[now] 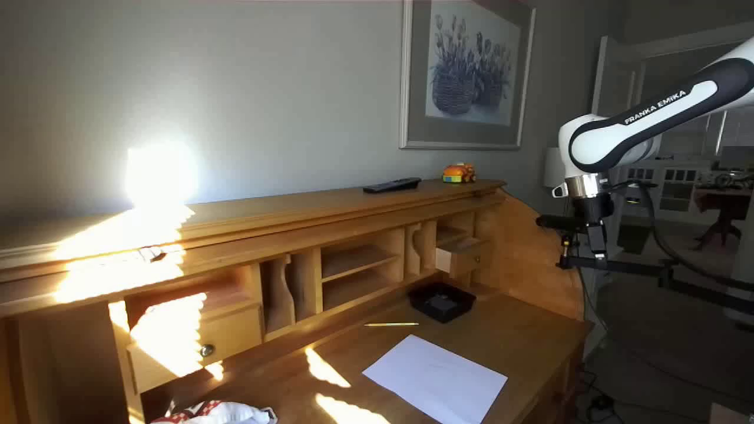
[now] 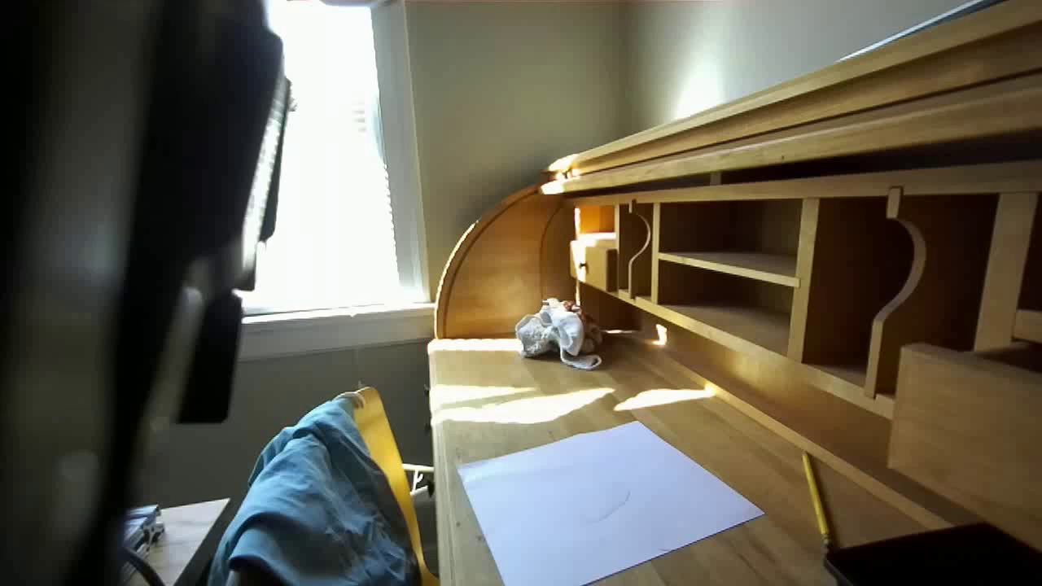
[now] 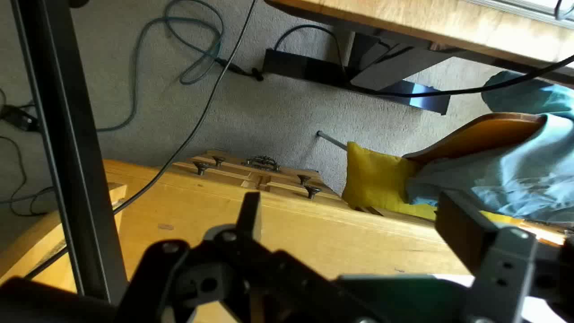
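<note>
In the wrist view my gripper is open, its two dark fingers far apart with nothing held between them. It hangs at the right end of the roll-top desk (image 1: 548, 318), above the desktop and clear of it in exterior view 1. White paper (image 1: 436, 378) lies flat on the desktop, with a faint mark on it. Behind the paper is a yellow pencil (image 1: 392, 324), and near the right-hand cubbies sits a shallow black tray (image 1: 442, 301). A crumpled white-and-red cloth (image 2: 558, 332) rests at the desk's far left end in exterior view 2.
On the top shelf stand a black remote (image 1: 392, 185) and an orange toy truck (image 1: 459, 173). One small drawer (image 1: 463, 257) juts out above the tray. A chair draped with blue cloth (image 2: 313, 498) is by the desk's front edge. Cables (image 3: 207, 99) cross the view below my gripper.
</note>
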